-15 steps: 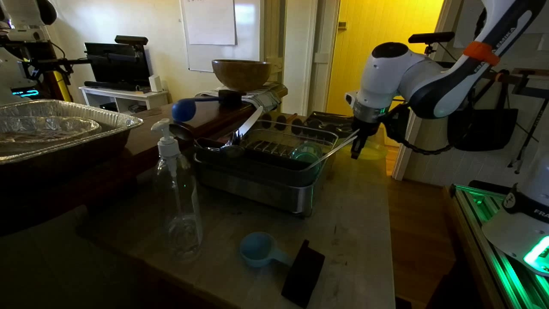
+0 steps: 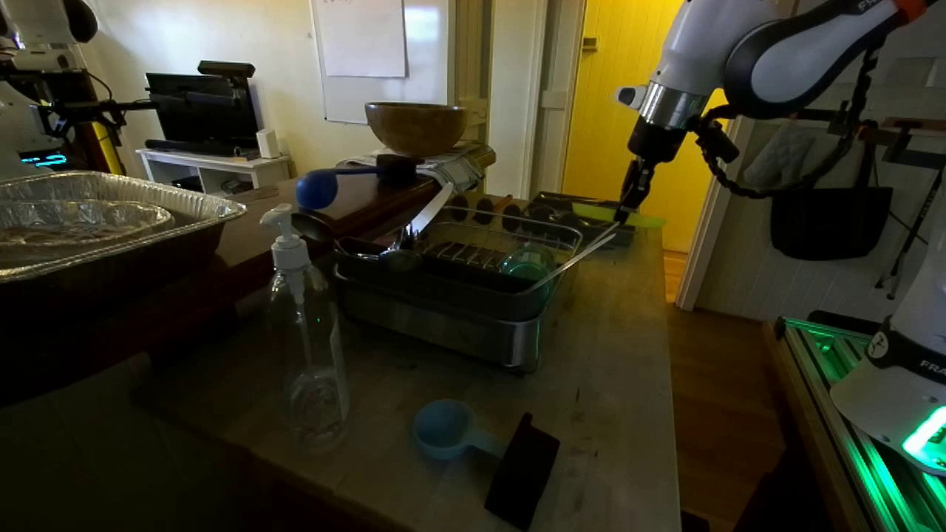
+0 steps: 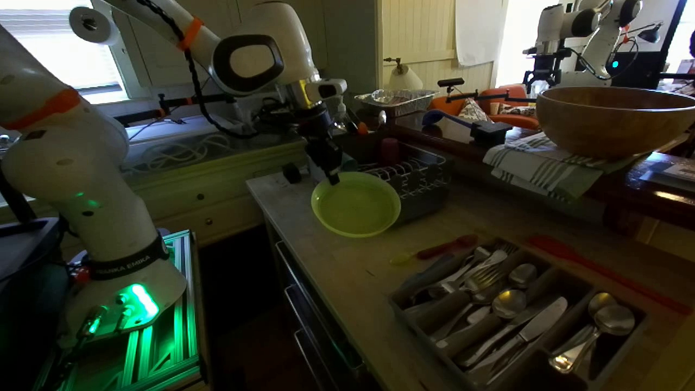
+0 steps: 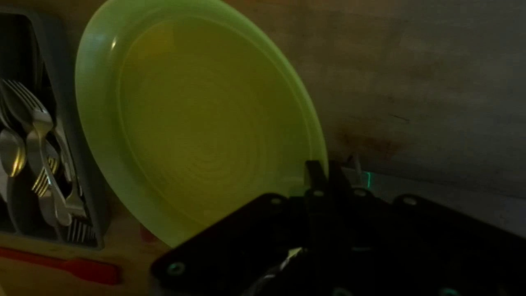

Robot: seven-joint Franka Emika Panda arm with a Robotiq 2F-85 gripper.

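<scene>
A shallow yellow-green plate (image 3: 357, 207) hangs above the counter, its edge pinched by my gripper (image 3: 335, 177). In the wrist view the plate (image 4: 197, 118) fills the upper left, and the dark gripper is shut on its rim at the lower right. From exterior view 1 the plate (image 2: 640, 219) shows nearly edge-on behind the gripper (image 2: 623, 211). Its underside does not show clearly.
A dish rack (image 2: 443, 292) stands close beside the plate, with utensils sticking out. The cutlery tray (image 3: 521, 319) and a red spatula (image 3: 599, 270) lie nearer in exterior view 2. A soap bottle (image 2: 306, 355) and blue scoop (image 2: 443, 430) occupy the counter's other end.
My gripper has risen slightly and the plate has come with it, now hanging about level with the rack. The other objects stay where they were.
</scene>
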